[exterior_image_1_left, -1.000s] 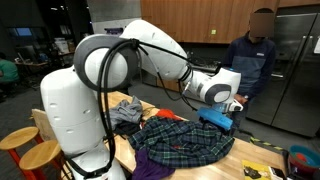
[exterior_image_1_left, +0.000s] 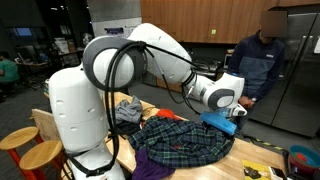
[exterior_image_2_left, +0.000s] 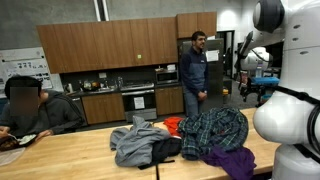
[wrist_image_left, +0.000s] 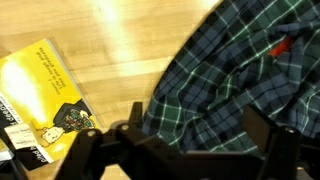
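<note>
A dark green-and-navy plaid cloth (exterior_image_1_left: 180, 143) lies crumpled on the wooden table. In the wrist view the cloth (wrist_image_left: 215, 95) fills the right side, and its edge runs past my fingertips. My gripper stands open above the cloth's edge, its two dark fingers far apart and nothing visibly held between them. Left of the cloth, a yellow booklet or packet (wrist_image_left: 45, 95) with a cartoon character picture lies on bare wood. A small patch of red (wrist_image_left: 279, 46) shows among the folds.
Other garments lie near the plaid one: grey (exterior_image_2_left: 140, 143), purple (exterior_image_2_left: 232, 162) and red (exterior_image_2_left: 172, 126). Bare table (exterior_image_2_left: 75, 155) stretches left in exterior view 2. A person (exterior_image_1_left: 258, 65) stands behind the table, and another sits at the left in exterior view 2.
The arm's wrist has shifted slightly to the right in exterior view 1. The standing person has moved a little to the right and lower. The cloths look unchanged.
</note>
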